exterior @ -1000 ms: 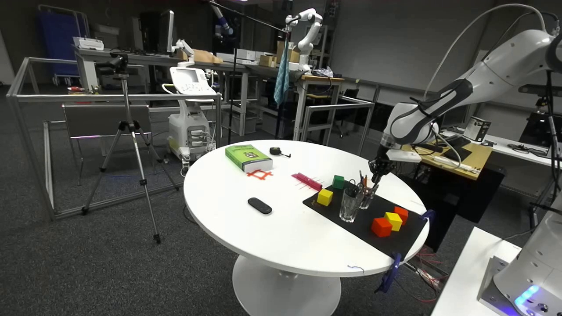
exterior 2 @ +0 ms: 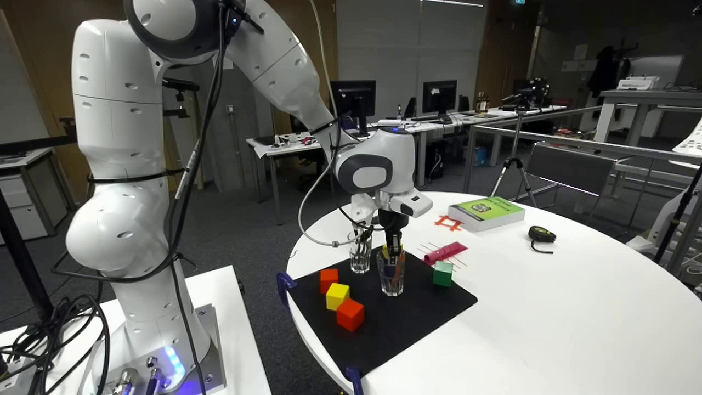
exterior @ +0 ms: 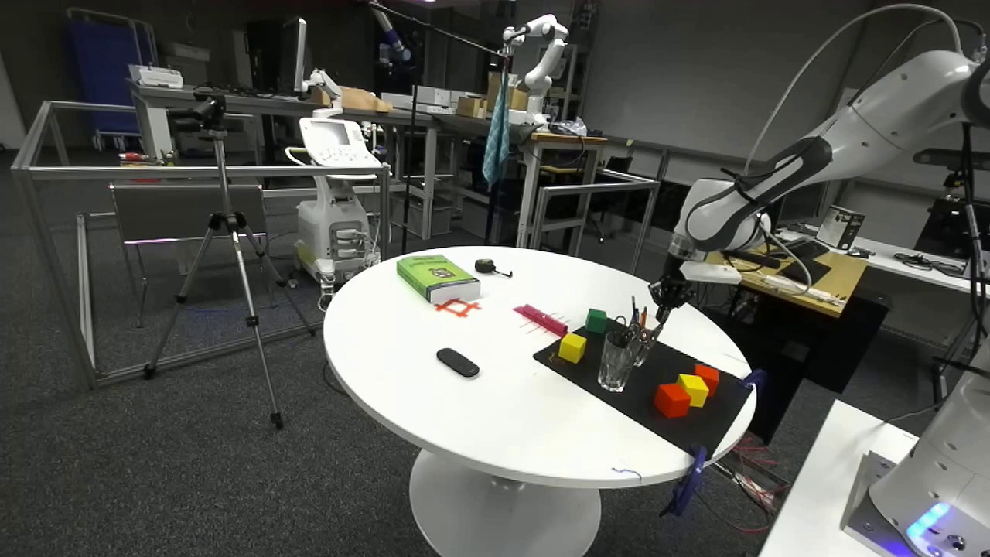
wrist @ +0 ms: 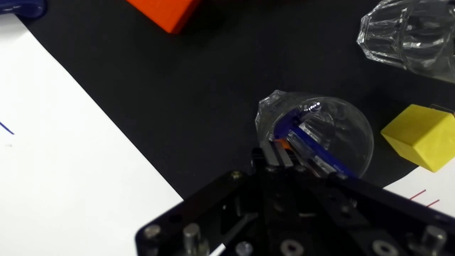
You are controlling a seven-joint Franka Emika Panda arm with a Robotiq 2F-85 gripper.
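Note:
In the wrist view my gripper has its fingertips together at the near rim of a clear glass (wrist: 362, 123). Nothing clearly shows between them. Inside this glass lie a blue pen (wrist: 320, 149) and something orange (wrist: 283, 144) just beyond the tips. From the second exterior view, my gripper (exterior 2: 393, 247) points down into the glass (exterior 2: 391, 282), which holds several pens. Another clear glass (exterior 2: 360, 257) with dark-handled items stands beside it, and appears in front in the first exterior view (exterior: 616, 367).
Around the glasses on the black mat (exterior 2: 408, 326) are a green cube (exterior 2: 442, 274), a yellow cube (exterior: 572, 347), and a group of red (exterior: 673, 400) and yellow cubes (exterior: 693, 389). Blue clamps (exterior: 687, 483) grip the table edge. A book (exterior: 436, 278) lies farther off; the table's left is mostly clear.
In the first exterior view, the rear glass and its pens sit slightly farther left, closer to the front glass. My gripper has shifted only slightly.

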